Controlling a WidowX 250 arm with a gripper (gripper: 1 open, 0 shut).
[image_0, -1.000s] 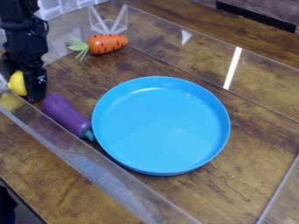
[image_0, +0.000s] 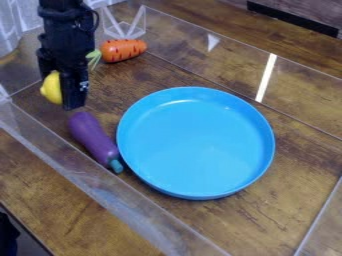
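At the upper left, my black gripper (image_0: 64, 90) is shut on a yellow object (image_0: 52, 88), mostly hidden by its fingers, held above the wooden floor of the tray. A purple toy eggplant (image_0: 94, 139) lies below it, left of a blue round plate (image_0: 197, 140). An orange toy carrot (image_0: 123, 50) with green leaves lies behind, right of the gripper.
Clear walls (image_0: 27, 150) border the wooden area on the left and front. Bare wood is free behind and to the right of the plate.
My gripper has moved right and up from the left wall with the yellow object in it. The plate and eggplant appear slightly shifted to the right.
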